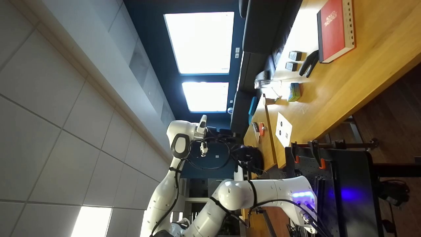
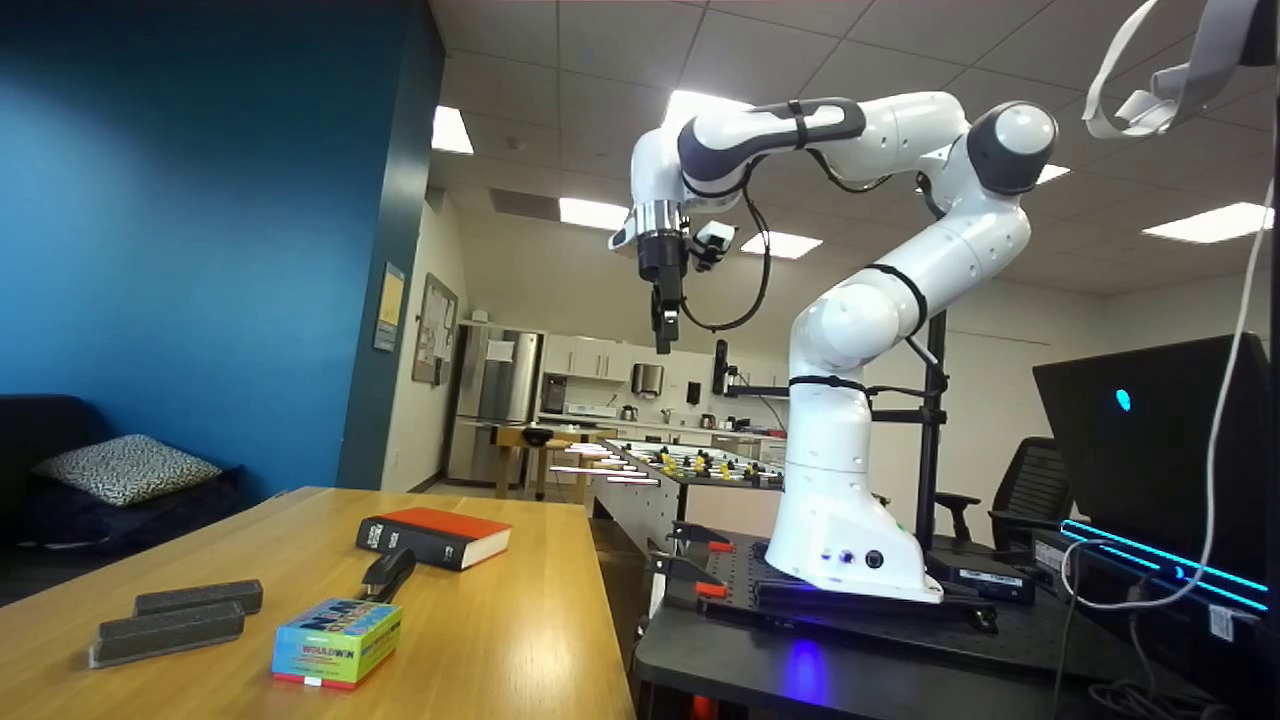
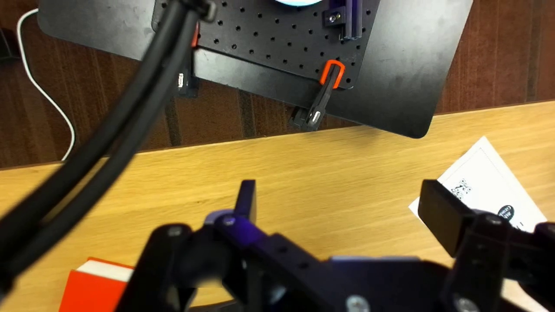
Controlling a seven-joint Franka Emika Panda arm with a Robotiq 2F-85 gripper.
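My gripper is open and empty, its two dark fingers wide apart over bare wood in the wrist view. In exterior view 2 the gripper (image 2: 665,326) hangs high in the air, pointing down, well above the table. On the wooden table (image 2: 540,600) lie a thick red book (image 2: 446,535), a black stapler (image 2: 389,574), a colourful game box (image 2: 337,643) and two dark grey blocks (image 2: 170,631). Part of the red book (image 3: 96,288) shows at the wrist view's lower left. A white printed sheet (image 3: 491,190) lies under the right finger.
Exterior view 1 is turned on its side; there a clear glass (image 1: 268,83) stands near the game box. Black clamps with orange tips (image 3: 325,93) sit on the robot's dark base table. Wood near the table's front edge is bare.
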